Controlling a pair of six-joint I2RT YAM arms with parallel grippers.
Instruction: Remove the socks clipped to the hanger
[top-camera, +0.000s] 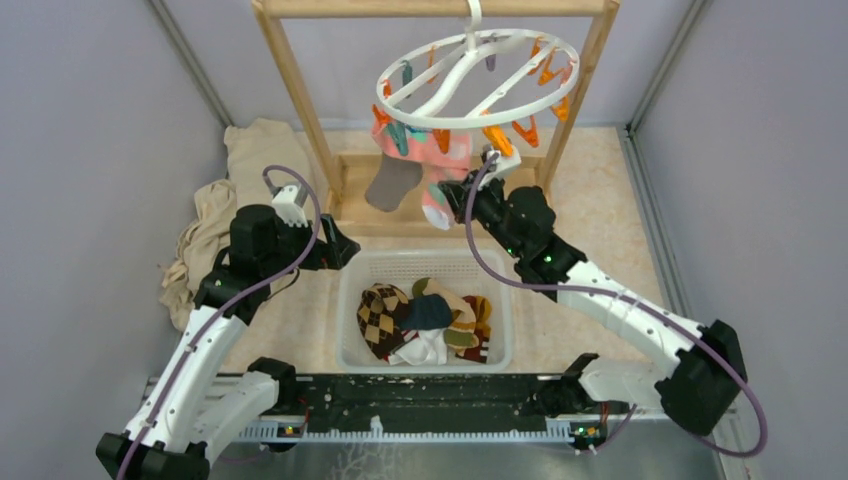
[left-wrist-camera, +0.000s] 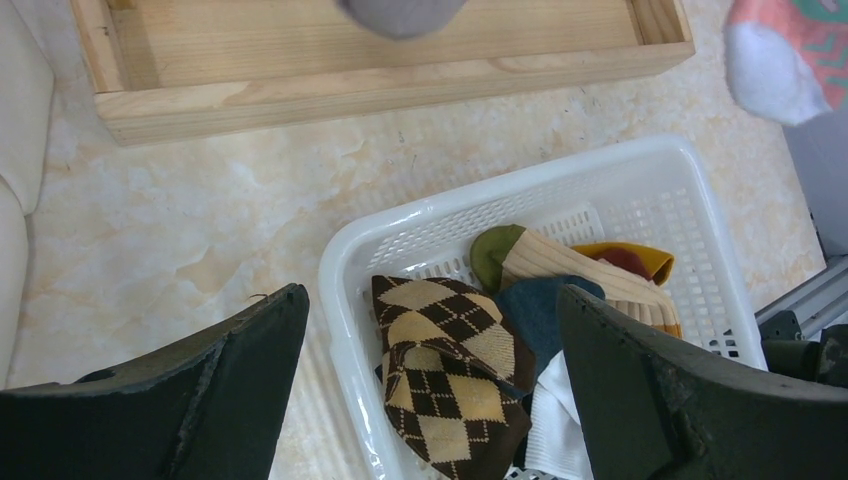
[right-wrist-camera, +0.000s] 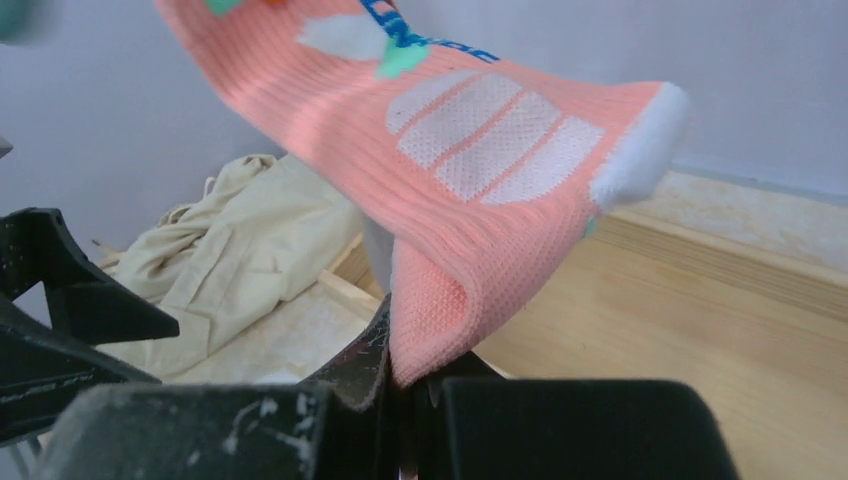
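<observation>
The pink sock (top-camera: 437, 148) with white and green patches spans from the clips at the hanger's left front down to my right gripper (top-camera: 452, 192). My right gripper is shut on it, and in the right wrist view the sock rises folded from between the fingers. Whether a clip still bites its upper end I cannot tell. A grey sock (top-camera: 394, 182) hangs beside it under the white round hanger (top-camera: 455, 122). To the left, my left gripper (top-camera: 338, 246) stands open and empty; in the left wrist view its fingers (left-wrist-camera: 215, 385) are wide apart.
Below stands a white basket (top-camera: 350, 310) with several socks, among them a checked one (left-wrist-camera: 440, 380). Orange and teal clips line the hanger's rim. Behind is a wooden frame (top-camera: 592, 90); beige cloth (top-camera: 262, 160) lies at the left. The floor right of the basket is clear.
</observation>
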